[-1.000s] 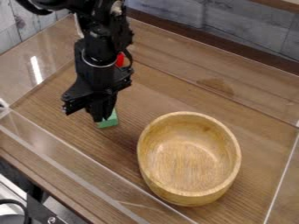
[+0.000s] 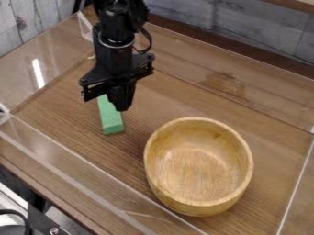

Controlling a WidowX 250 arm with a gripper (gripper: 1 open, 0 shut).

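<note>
My black gripper [image 2: 117, 95] hangs over the wooden table, just above and right of the upper end of a flat green block [image 2: 109, 117], with its fingertips close together and nothing visible between them. The block lies on the table, its upper part close behind or beside the fingers; whether they touch cannot be told.
A large round wooden bowl [image 2: 197, 170] fills the lower right of the table. Small coloured items are partly hidden behind the arm. The table [image 2: 245, 110] is clear at the right above the bowl and at the left.
The gripper has moved up the view, away from the near edge, uncovering more of the green block. The bowl has not moved.
</note>
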